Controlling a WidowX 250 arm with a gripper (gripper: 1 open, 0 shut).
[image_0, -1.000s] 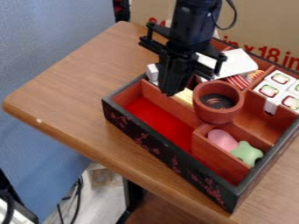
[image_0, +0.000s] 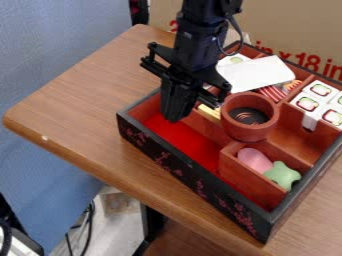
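My black gripper (image_0: 178, 100) reaches down into the left red compartment of a dark patterned box (image_0: 201, 186), its fingertips low beside the pale yellow piece behind them. Whether it is open or shut, or holds anything, is hard to tell. A reddish round cup (image_0: 249, 114) sits at the box's middle, with a pink piece (image_0: 253, 158) and a green piece (image_0: 283, 175) in the front compartment.
White boxes with red marks (image_0: 318, 103) sit at the right, a white card (image_0: 259, 73) at the back. A cardboard box (image_0: 291, 26) stands behind. The wooden table (image_0: 80, 115) is clear at left.
My gripper has moved down and to the left, from over the middle back of the box into the left compartment, covering more of it.
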